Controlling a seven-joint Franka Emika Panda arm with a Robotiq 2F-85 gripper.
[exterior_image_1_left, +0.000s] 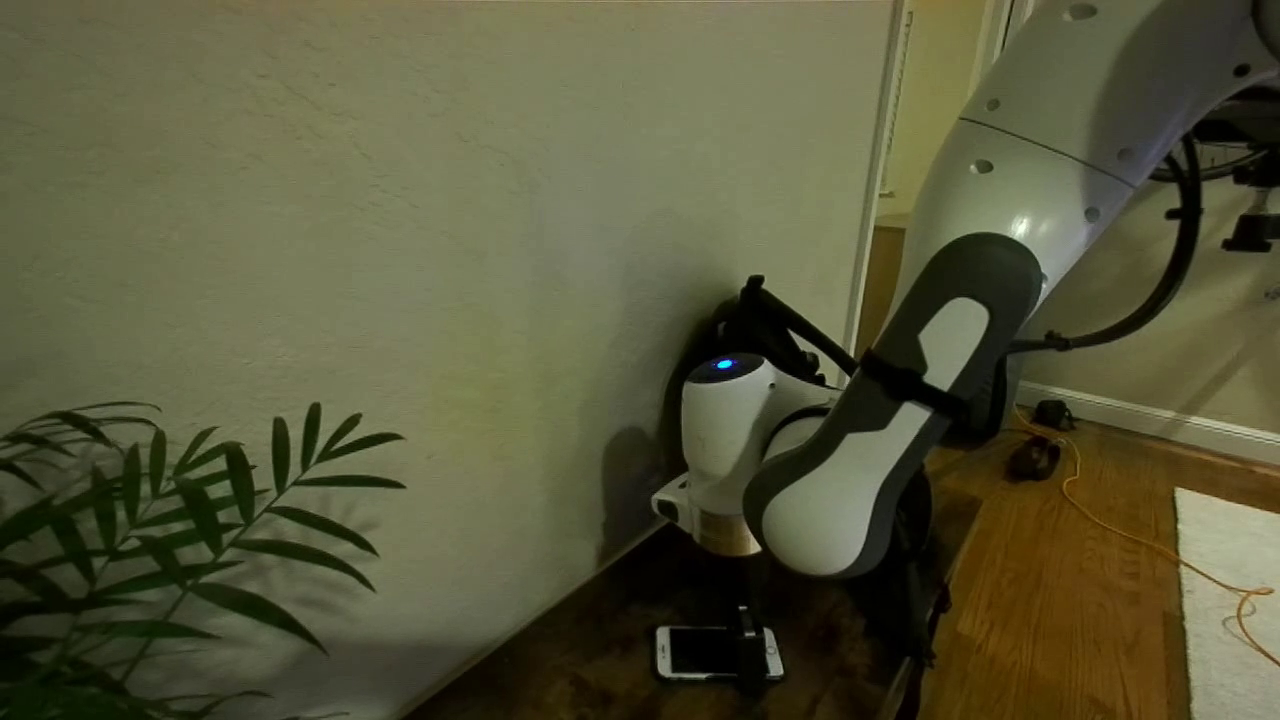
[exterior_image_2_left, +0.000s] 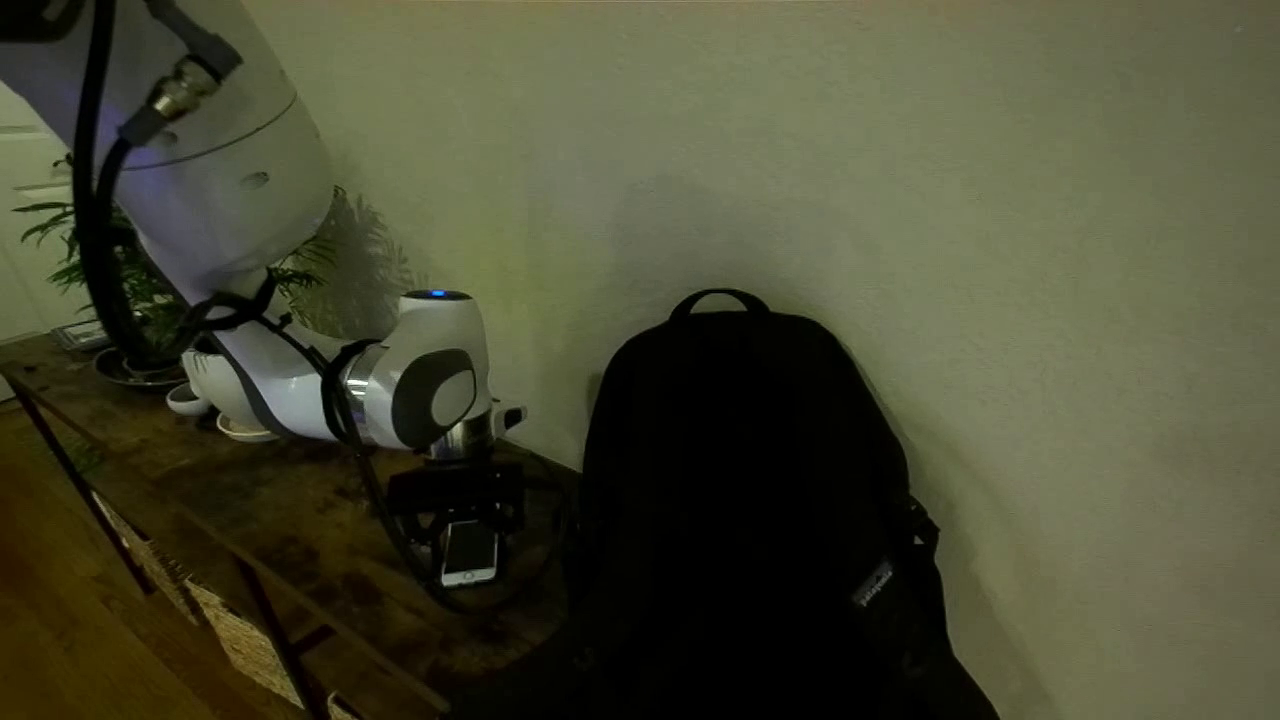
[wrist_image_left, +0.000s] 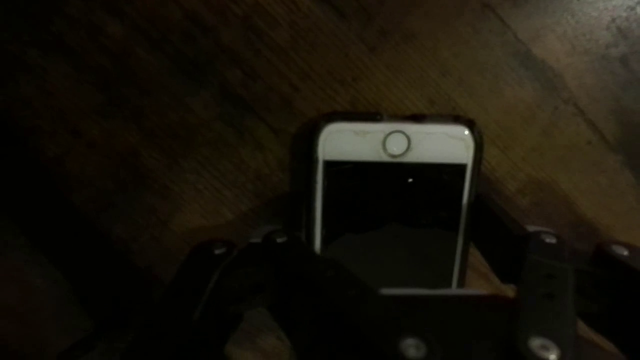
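Observation:
A white-fronted phone (wrist_image_left: 396, 192) with a round home button and a dark screen lies face up on the dark wooden tabletop (wrist_image_left: 198, 120). In the wrist view my gripper has its fingers set wide, one along each long side of the phone. Darkness hides whether the pads touch its edges. The lower part of the phone is covered by the gripper's body. Exterior view 1 shows a black finger (exterior_image_1_left: 750, 654) down at the phone (exterior_image_1_left: 699, 652). From exterior view 2, the phone (exterior_image_2_left: 469, 552) appears flat, directly below the black gripper body (exterior_image_2_left: 444, 488).
A large black backpack (exterior_image_2_left: 744, 480) stands against the wall beside the arm. Potted plants (exterior_image_2_left: 132, 288) and white pots occupy the table's far end. The wall (exterior_image_1_left: 420, 300) runs close behind the gripper. Bare tabletop (exterior_image_2_left: 324, 528) lies toward the front edge.

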